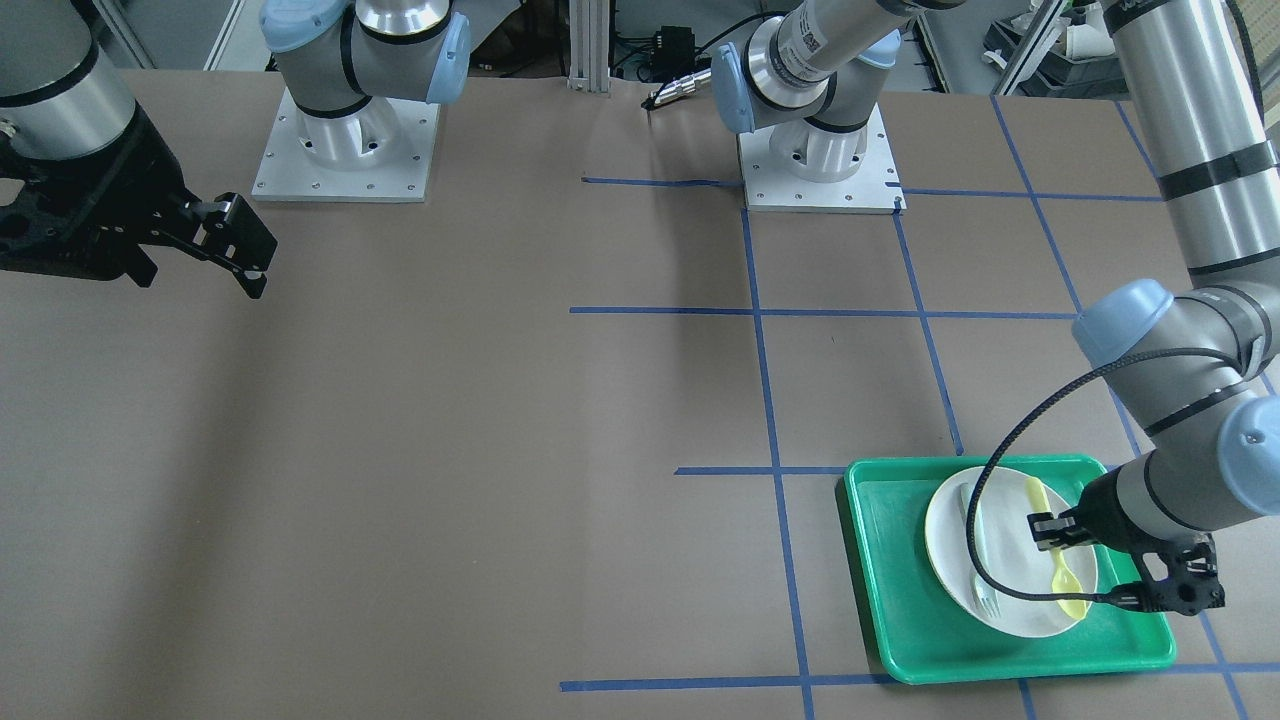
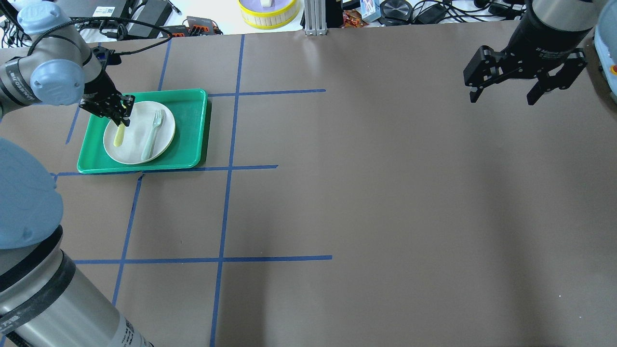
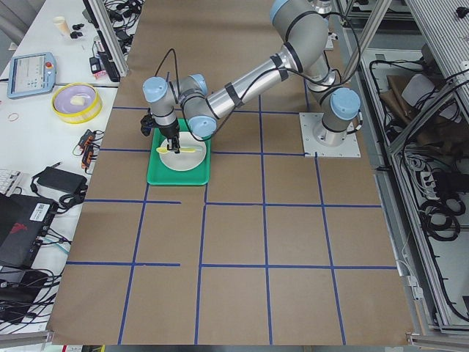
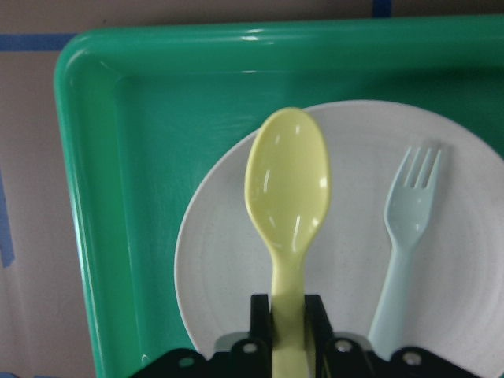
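My gripper is shut on the handle of a yellow plastic spoon (image 4: 287, 181), held over a white plate (image 4: 220, 260) in a green tray (image 4: 157, 126). On the plate, a pale mint fork (image 4: 405, 220) lies beside the spoon. In the front view the gripper and cable partly cover the plate, with the spoon (image 1: 1065, 576) showing beneath. In the top view the fork (image 2: 151, 136) shows clearly next to the spoon's handle.
Other robot arms stand around the table, one black gripper (image 2: 523, 75) at the top right of the top view. Most of the taped table (image 2: 376, 202) is bare. A side bench with electronics and cables runs beyond one edge.
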